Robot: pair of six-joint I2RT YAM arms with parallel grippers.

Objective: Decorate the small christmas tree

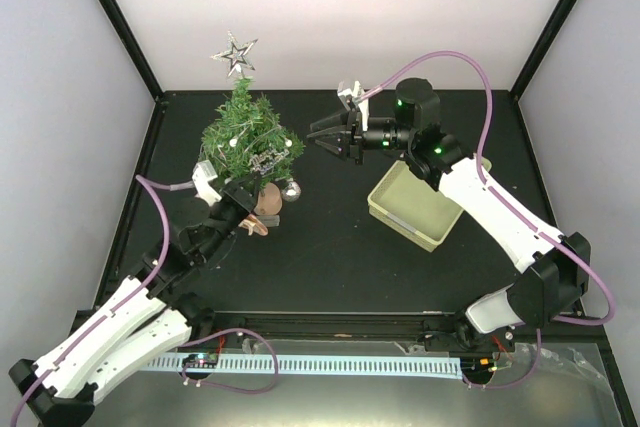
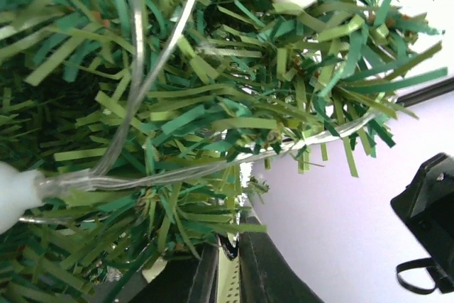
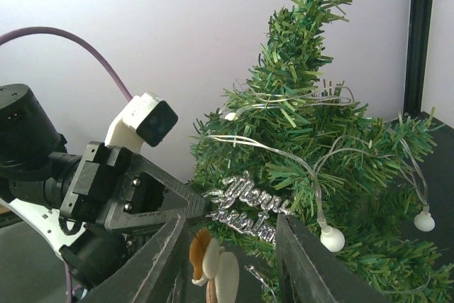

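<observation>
The small green tree (image 1: 245, 137) stands left of centre with a silver star (image 1: 236, 53) on top. Silver "Merry Christmas" lettering (image 3: 248, 207) lies against its front branches. At the lettering's left end are the fingertips of my left gripper; a narrow gap shows between its fingers in the left wrist view, and whether they grip the lettering is unclear. A silver ball (image 1: 291, 191) hangs at the lower right of the branches. My right gripper (image 1: 318, 139) is open and empty, to the right of the tree, its fingers (image 3: 162, 264) apart in the right wrist view.
A pale bin (image 1: 420, 202) sits on the black table, right of centre, below my right arm. White bulbs (image 3: 332, 238) on clear wire wrap the tree. A brown and white figure (image 3: 215, 267) is by its base. Bare table lies between tree and bin.
</observation>
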